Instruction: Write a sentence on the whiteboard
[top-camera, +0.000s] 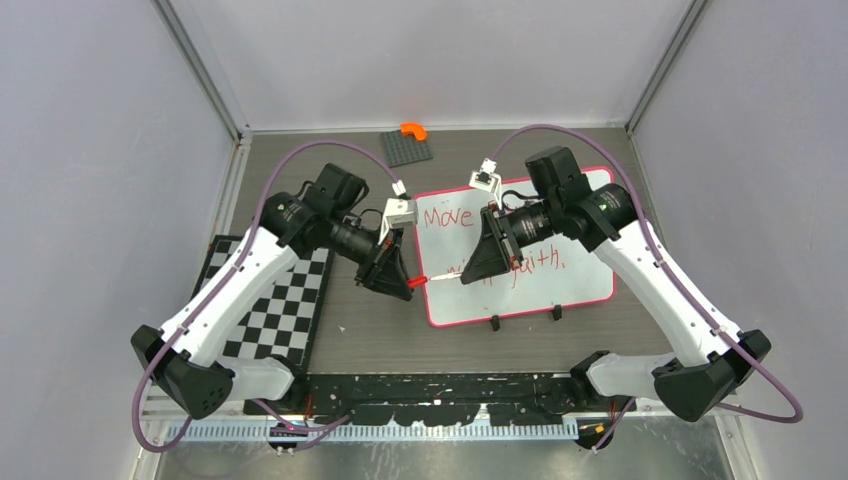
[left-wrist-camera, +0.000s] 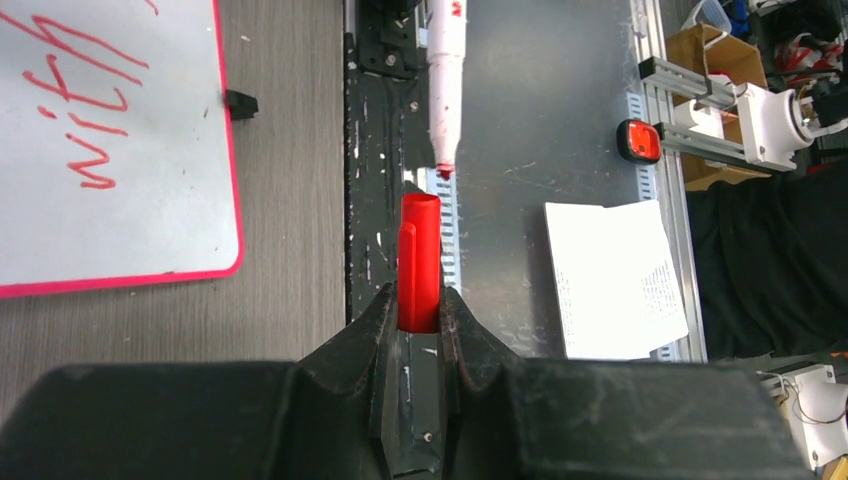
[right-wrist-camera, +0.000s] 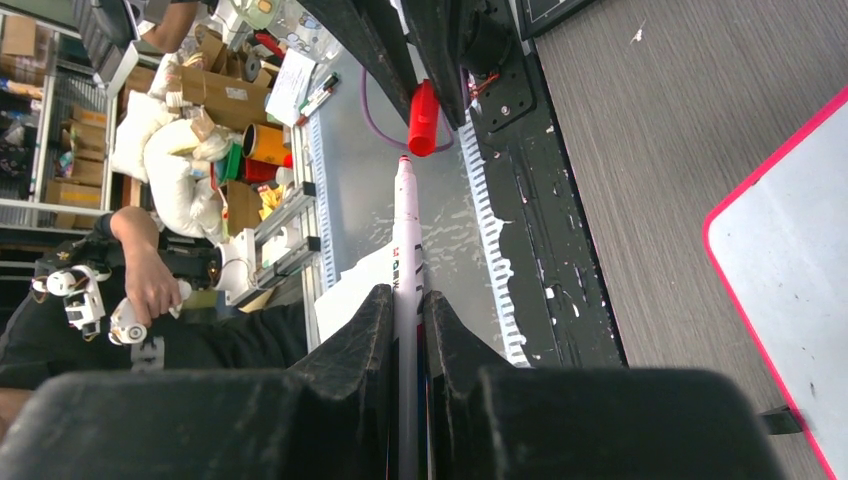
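Red handwriting, with "Move" on top and "with faith." below, covers part of the pink-edged whiteboard (top-camera: 580, 285); my right arm hides some of it. Above the board's left edge, my left gripper (top-camera: 408, 287) is shut on a red marker cap (left-wrist-camera: 420, 262). Facing it, my right gripper (top-camera: 466, 274) is shut on a white marker (right-wrist-camera: 406, 215) whose red tip points toward the cap. In the top view, tip and cap look nearly touching. Both wrist views show a small gap, with the marker and cap not quite in line.
A black-and-white checkered board (top-camera: 285, 310) lies on the left. Toward the back wall sits a dark grey pad (top-camera: 405, 149) with an orange piece (top-camera: 413, 130) at its edge. Small black clips (top-camera: 495, 323) stand at the whiteboard's front edge. Bare table shows between the two boards.
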